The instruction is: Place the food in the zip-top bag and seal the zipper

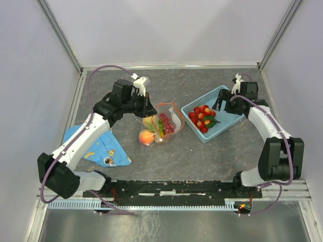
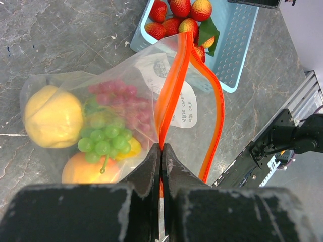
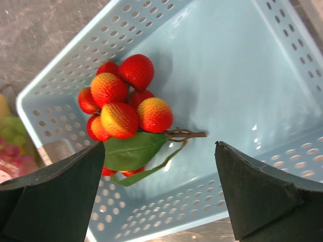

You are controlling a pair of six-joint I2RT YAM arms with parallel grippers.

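A clear zip top bag [image 1: 161, 126] with an orange zipper lies open at the table's middle, holding a yellow fruit [image 2: 53, 116], an orange fruit [image 1: 147, 136], red grapes [image 1: 166, 124] and green grapes [image 2: 103, 141]. My left gripper is shut on the bag's orange zipper edge. A blue perforated basket [image 3: 237, 101] holds lychees [image 3: 121, 119] with leaves, bunched at its left side. My right gripper hangs open over the basket, toward its right, nothing between its fingers.
A blue patterned cloth [image 1: 108, 151] lies at the left front. The grey table is clear in front of the bag and basket and behind the bag. Walls stand at the back and sides.
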